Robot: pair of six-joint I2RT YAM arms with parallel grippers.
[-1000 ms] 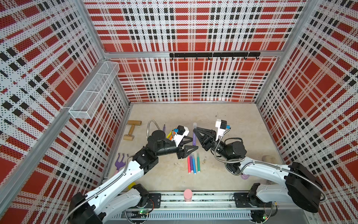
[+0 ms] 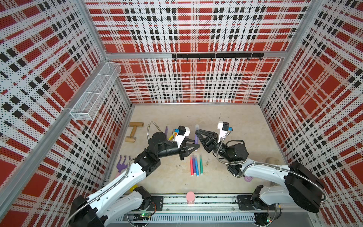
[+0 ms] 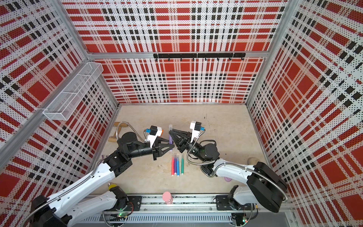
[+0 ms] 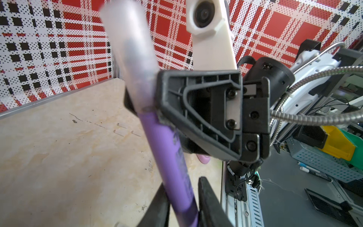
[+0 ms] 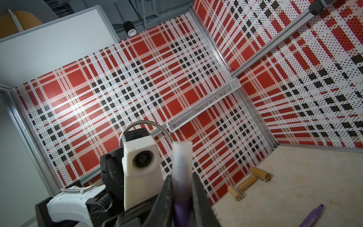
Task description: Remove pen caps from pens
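A purple pen (image 4: 162, 147) with a frosted clear cap (image 4: 130, 45) stands almost upright above the table, cap end up. My right gripper (image 2: 197, 133) is shut on it around the joint of cap and barrel; in the right wrist view the cap (image 5: 182, 168) rises from between the fingers. Lower down, my left gripper has its fingers on either side of the barrel, part open with a narrow gap. Whether its pads touch the pen is unclear. On the table below lie red (image 2: 191, 166), blue (image 2: 196, 168) and green (image 2: 201, 166) pens with clear caps.
Behind the left gripper lie a loose purple marker (image 5: 312, 216) and a yellow item (image 2: 171, 137). A wooden roller (image 2: 133, 131) and a purple fork-like tool (image 2: 121, 165) occupy the left side. Bare table spreads across the back right.
The left gripper's fingers have drawn closer together around the lower barrel, and that arm has shifted slightly. The right gripper and the pen have barely moved.
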